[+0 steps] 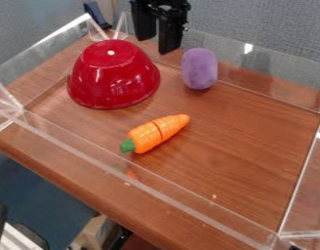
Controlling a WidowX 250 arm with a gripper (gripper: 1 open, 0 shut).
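Note:
A black gripper (159, 27) hangs at the top of the camera view, above and behind a red bowl (113, 76) that sits upside down on the wooden surface. Its two dark fingers stand apart, with nothing visible between them. To the bowl's right stands a purple oval object (199, 68), like an eggplant or potato. An orange toy carrot (159, 132) with a green tip lies in the middle foreground.
Clear low walls surround the wooden work area (241, 166), whose right and front parts are bare. A dark blue object (97, 14) is at the top left, outside the walls.

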